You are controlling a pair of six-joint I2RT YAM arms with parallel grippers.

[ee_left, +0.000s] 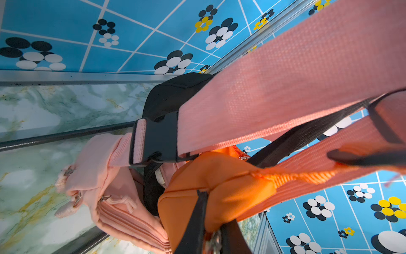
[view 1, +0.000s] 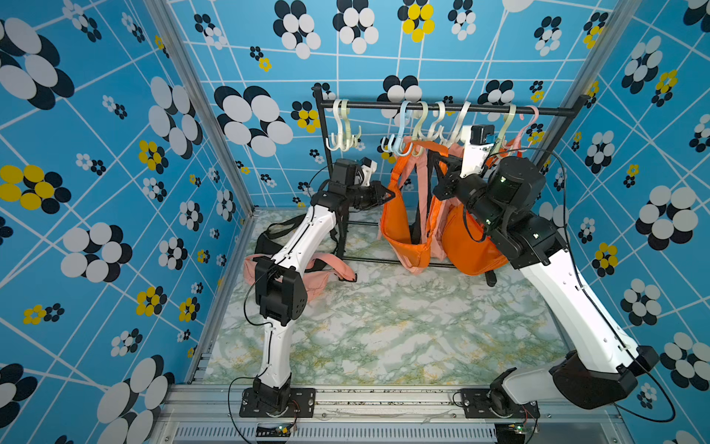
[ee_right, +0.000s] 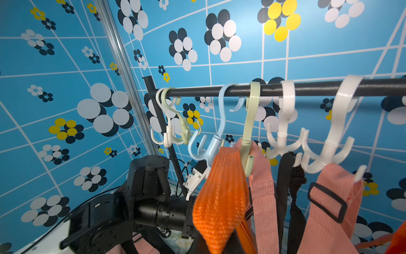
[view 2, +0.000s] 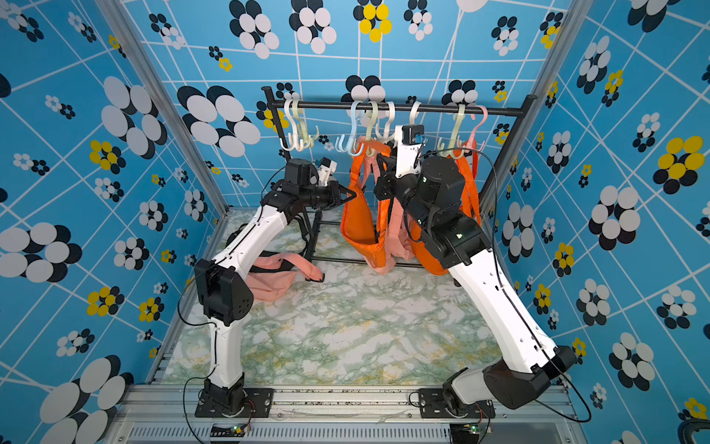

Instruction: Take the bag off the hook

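Note:
An orange bag [view 1: 403, 229] hangs near the middle of the rack, with its wide strap [ee_right: 222, 190] rising close in front of the light blue hook [ee_right: 213, 148]. Whether that strap still rests on the hook, I cannot tell. My left gripper is shut on the bag's orange fabric at its left side. To the right of the strap is my right gripper [view 1: 436, 191], shut with the strap narrowing toward its fingers in the right wrist view; those fingertips are mostly hidden by the orange cloth.
Pink straps [ee_right: 264, 199] and black ones hang close on the right, from a green hook [ee_right: 249, 127] and white hooks [ee_right: 287, 114]. Another orange bag [view 1: 473, 248] hangs behind my right arm. A pink bag [view 1: 307, 281] lies on the marbled floor at left; the front floor is clear.

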